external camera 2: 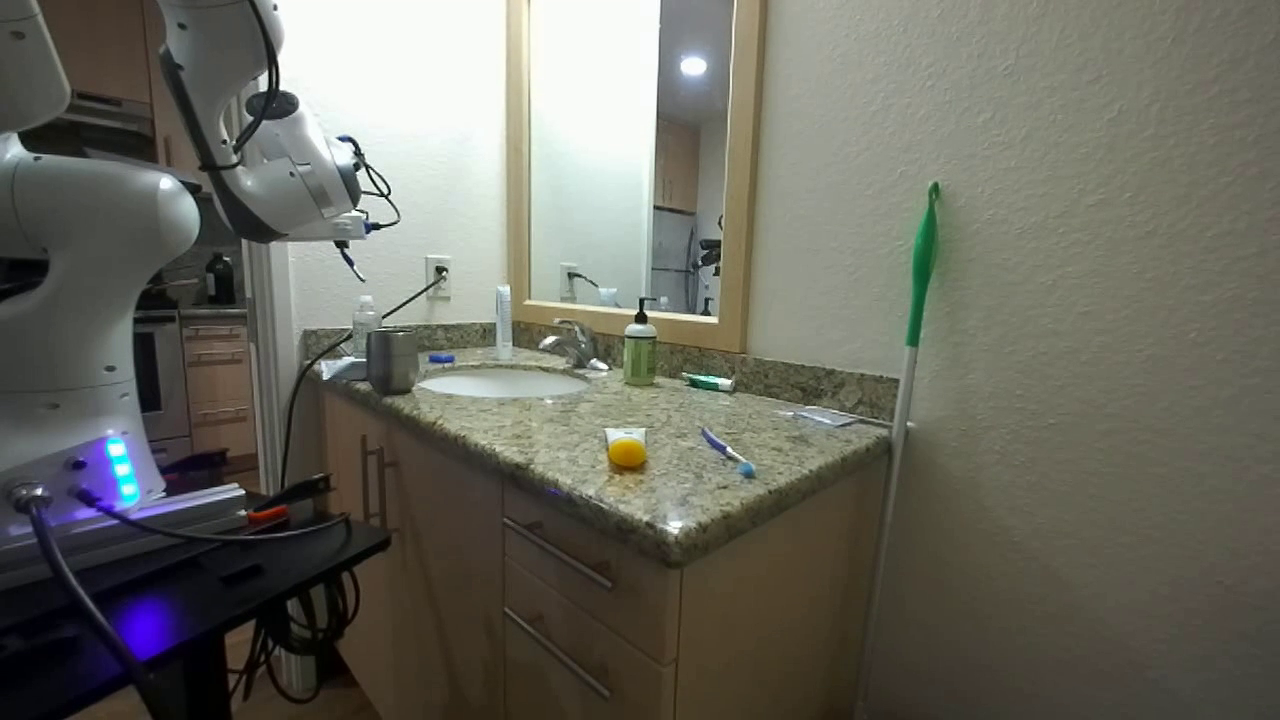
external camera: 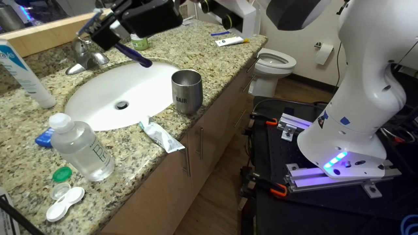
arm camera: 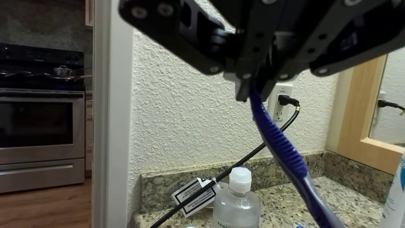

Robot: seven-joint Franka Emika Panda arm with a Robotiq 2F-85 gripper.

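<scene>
My gripper is shut on a purple toothbrush (arm camera: 279,140), whose ridged handle slants down and right from the fingers in the wrist view. In exterior view 1 the toothbrush (external camera: 133,55) is held in the air above the back of the white sink (external camera: 94,105), tilted, with its handle end lower and its blue bristle end up left of the gripper (external camera: 105,35). A steel cup (external camera: 187,92) marked BAIR stands upright on the counter at the sink's right front, apart from the toothbrush. The cup's inside is only partly seen.
Near the sink stand a clear bottle (external camera: 84,147), a white tube (external camera: 27,76) and the faucet (external camera: 86,56). A crumpled toothpaste tube (external camera: 160,135) lies at the counter's front edge. Another toothbrush (external camera 2: 727,451) and a yellow-capped tube (external camera 2: 625,448) lie on the counter's far end.
</scene>
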